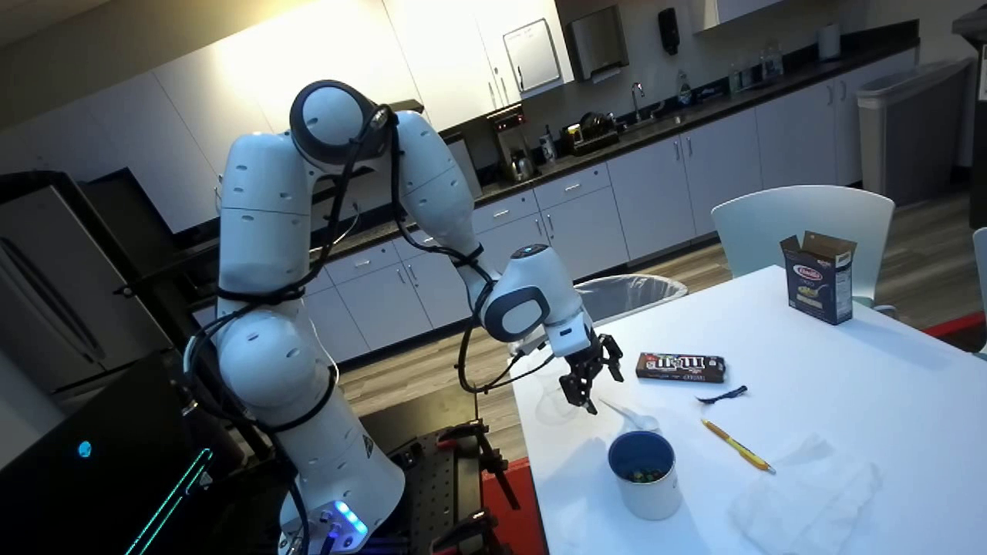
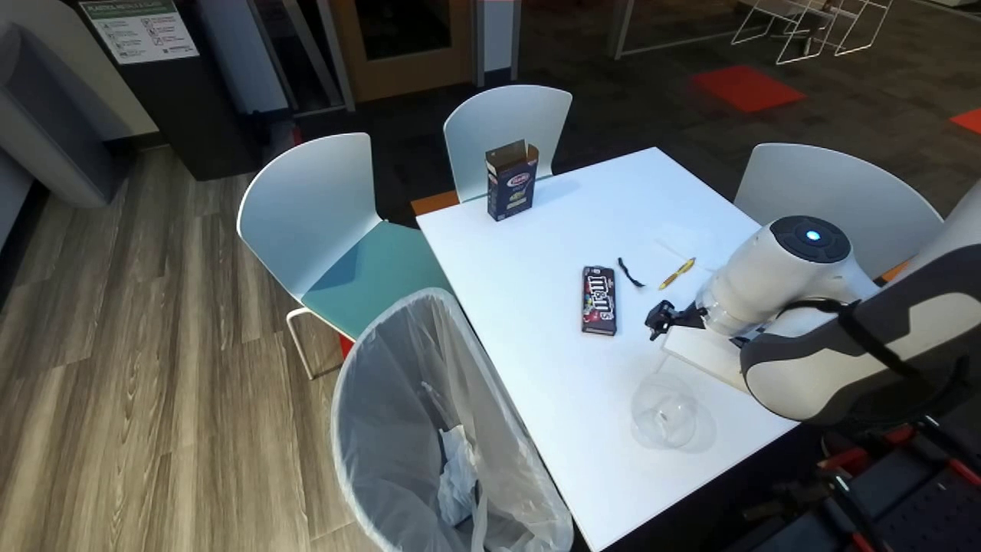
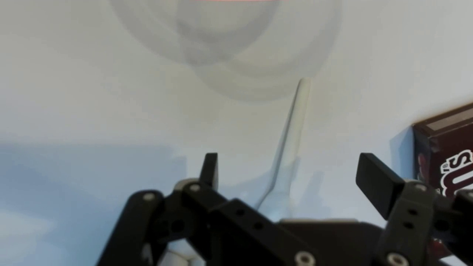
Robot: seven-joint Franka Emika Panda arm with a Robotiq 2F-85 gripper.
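A white spoon point(image 3: 292, 137) lies on the table, its handle running up the middle of the wrist view and its bowl end partly covered by the gripper. My gripper is open above it, one finger on each side of the handle and nothing held. In exterior view 1 the gripper point(image 1: 599, 381) is low over the table, beside the spoon point(image 1: 636, 418). A white mug point(image 1: 648, 481) with a blue inside stands close to the spoon's bowl and holds small green bits. In exterior view 2 the arm hides the spoon and mug.
An M&M's box point(image 1: 681, 367) lies right beside the gripper. Beyond are a dark fork-like utensil point(image 1: 723, 395), a yellow pen point(image 1: 737, 445) and an upright pasta box point(image 1: 817, 277). A clear container point(image 2: 664, 414) stands near the table edge, with a lined bin point(image 2: 441, 441) past it.
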